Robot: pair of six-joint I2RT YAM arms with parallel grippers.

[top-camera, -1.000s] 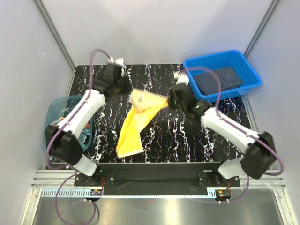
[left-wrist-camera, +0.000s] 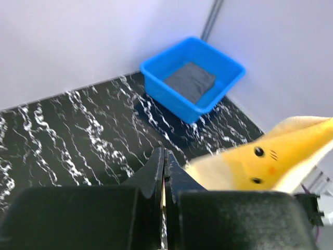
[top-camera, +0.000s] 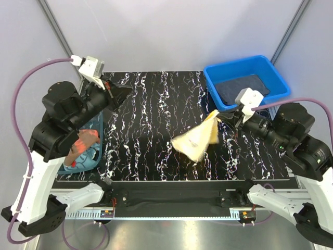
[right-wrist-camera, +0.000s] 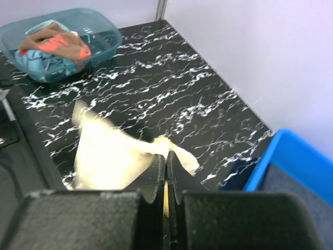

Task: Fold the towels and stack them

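Observation:
A yellow towel with a pale underside (top-camera: 195,140) hangs by one corner from my right gripper (top-camera: 220,115), which is shut on it above the table. In the right wrist view the pale cloth (right-wrist-camera: 112,156) runs up to the fingertips and its free end is blurred. My left gripper (top-camera: 115,99) is raised over the left side of the table, shut with nothing showing between its fingers. The towel (left-wrist-camera: 265,159) appears well to the right of the left fingers in the left wrist view. A folded dark grey towel (top-camera: 242,88) lies in the blue bin (top-camera: 283,89).
A translucent teal basket (right-wrist-camera: 106,49) at the left holds a brown-and-orange cloth (right-wrist-camera: 54,41) and a blue one (right-wrist-camera: 39,61). The black marbled tabletop (top-camera: 151,104) is bare in the middle. Walls border the back and sides.
The towel has left the left gripper and now hangs from the right one alone, swung to the right. Both grippers have risen and moved apart.

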